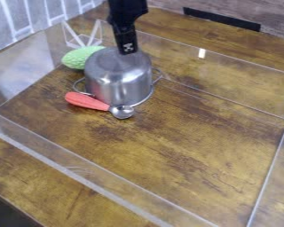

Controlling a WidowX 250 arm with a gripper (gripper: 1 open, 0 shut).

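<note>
My gripper [125, 43] is at the top of the view, a dark shape just above the steel pot [118, 82]; it looks shut, with nothing visible between its fingers. The pot stands on the wooden floor of a clear-walled enclosure. A red-handled spoon [92, 103] with a steel head lies at the pot's front left. Behind the pot on the left is a pale green textured object [78, 57].
Clear panels [270, 168] border the wooden surface [192, 151]. The middle and right of that surface are bare. A grey surface with white lines [14, 19] shows at the top left.
</note>
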